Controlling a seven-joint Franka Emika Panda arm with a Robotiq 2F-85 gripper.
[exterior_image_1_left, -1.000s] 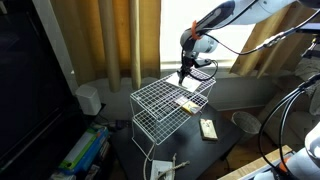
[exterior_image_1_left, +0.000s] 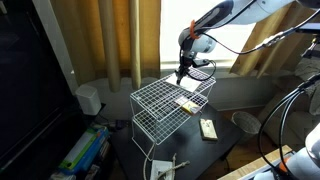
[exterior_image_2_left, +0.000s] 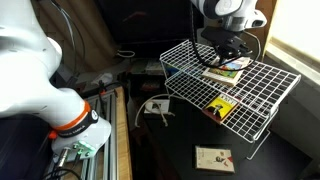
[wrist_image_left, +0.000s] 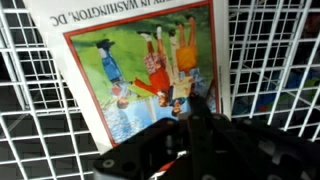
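A flat picture book or card (wrist_image_left: 150, 70), with a white border and a photo of people on grass, lies on the white wire rack (wrist_image_left: 30, 130) in the wrist view. Exterior view 2 shows this card (exterior_image_2_left: 222, 74) on the top shelf, below my gripper (exterior_image_2_left: 222, 56). The dark fingers of my gripper appear shut over the card's edge area, nothing visible between them. Whether the fingertips touch the card cannot be made out.
On the lower shelf lies a yellow-and-red card (exterior_image_2_left: 220, 107). A pale card (exterior_image_2_left: 214, 160) rests on the dark table (exterior_image_2_left: 180, 135). A white cable and small white item (exterior_image_2_left: 158, 106) are left of the rack. Curtains (exterior_image_1_left: 95, 40) hang behind.
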